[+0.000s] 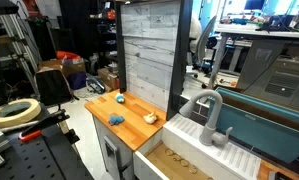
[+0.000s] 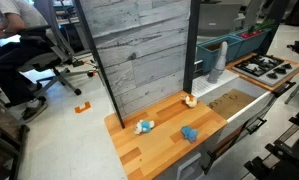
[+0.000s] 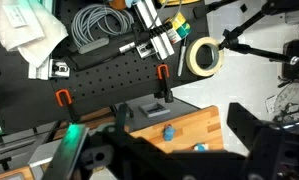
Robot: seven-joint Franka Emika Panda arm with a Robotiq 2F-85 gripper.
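Note:
My gripper shows at the bottom of the wrist view as two dark, blurred fingers set wide apart, with nothing held between them. Far below that gap is the wooden counter (image 3: pixel 184 128) of a toy kitchen, with a blue object (image 3: pixel 169 132) on it. In exterior view 2 the counter (image 2: pixel 166 153) bears a blue toy (image 2: pixel 189 133), a blue-and-white toy (image 2: pixel 144 126) and a yellow-and-white toy (image 2: pixel 190 100), all apart. Beside the counter an open drawer (image 1: pixel 179 163) shows a light wooden bottom.
A grey faucet (image 1: pixel 211 112) rises behind the drawer; a stovetop (image 2: pixel 266 69) lies farther along. A tall panel (image 2: pixel 149 62) backs the counter. Under my gripper, a black table (image 3: pixel 109 75) carries a tape roll (image 3: pixel 202 57), coiled cable (image 3: pixel 101 20) and orange-tipped clamps (image 3: pixel 163 72).

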